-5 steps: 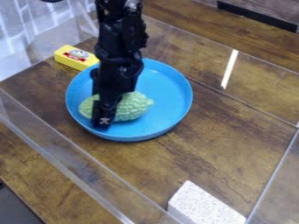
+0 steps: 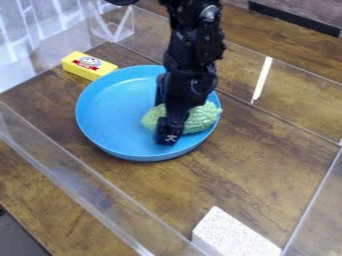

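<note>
My black gripper (image 2: 178, 110) reaches down from the top into a round blue plate (image 2: 114, 110), at the plate's right side. A bumpy pale green object (image 2: 201, 117) lies in the plate under and around the fingertips, partly hidden by the gripper. I cannot tell from this view whether the fingers close on it.
A yellow box (image 2: 86, 67) with a red label sits behind the plate at the left. A white speckled block (image 2: 235, 235) lies at the front right. Clear panels border the wooden surface (image 2: 267, 160), whose right part is bare.
My gripper has moved to the right across the plate, and the green object has shifted right with it, from the left-middle to the right side.
</note>
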